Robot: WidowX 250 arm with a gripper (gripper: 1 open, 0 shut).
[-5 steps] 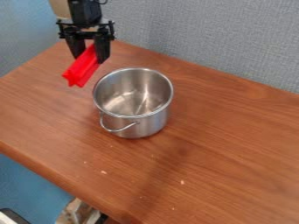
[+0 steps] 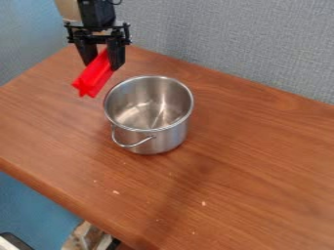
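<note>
My black gripper (image 2: 100, 55) is at the upper left, shut on a red elongated object (image 2: 93, 75) that hangs tilted below its fingers, above the wooden table. Just to the right and below is an empty steel pot (image 2: 148, 130) with a wire handle on its near side. The red object is outside the pot's rim, up and to its left.
The wooden table (image 2: 248, 176) is clear to the right and in front of the pot. Its left edge runs down to a blue floor at the lower left.
</note>
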